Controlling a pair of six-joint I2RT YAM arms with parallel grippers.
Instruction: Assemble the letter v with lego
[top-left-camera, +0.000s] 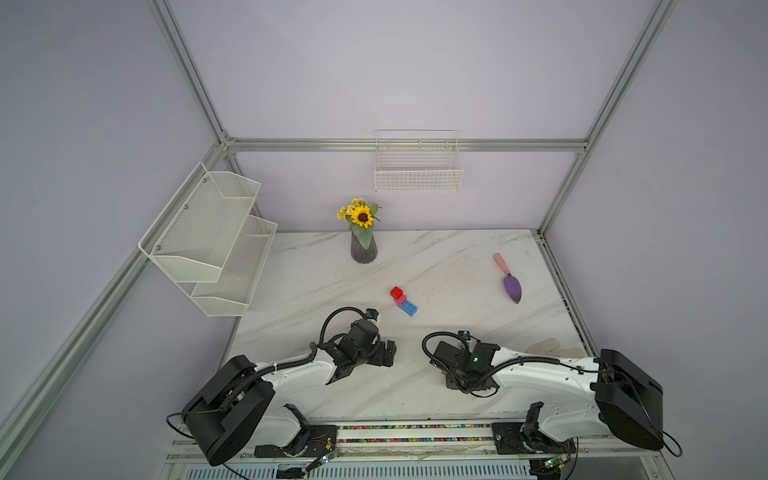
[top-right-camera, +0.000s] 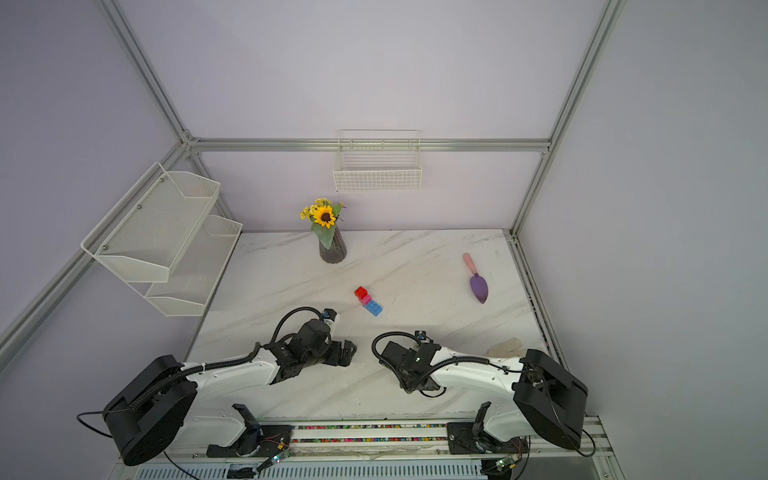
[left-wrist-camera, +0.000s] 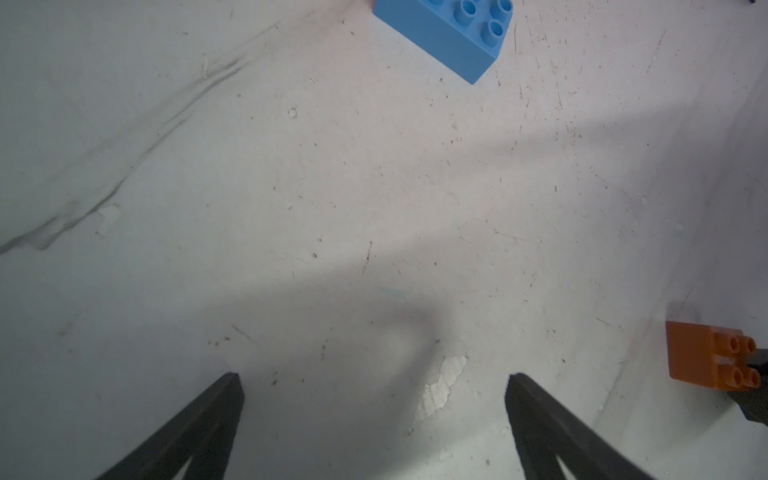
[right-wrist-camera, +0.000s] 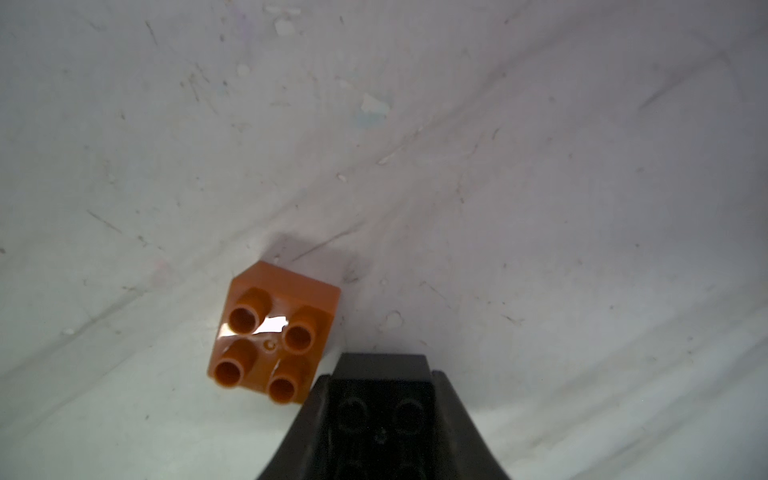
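On the table in the top left view lie joined bricks: a red one (top-left-camera: 397, 293), a pink one (top-left-camera: 401, 299) and a blue one (top-left-camera: 408, 308). My left gripper (top-left-camera: 389, 353) stands open in front of them, its dark fingers well apart and nothing between them. The left wrist view shows part of the blue brick (left-wrist-camera: 456, 36) at the top. An orange brick (right-wrist-camera: 273, 332) rests on the table, studs up, close to the left of my right gripper. That gripper is shut on a black studded brick (right-wrist-camera: 380, 424); from above, the arm hides its fingers.
A vase of sunflowers (top-left-camera: 364, 249) stands at the back. A purple trowel with a pink handle (top-left-camera: 512, 286) lies at the back right. Pale gloves (top-right-camera: 505, 348) lie partly behind the right arm. The table around the joined bricks is clear.
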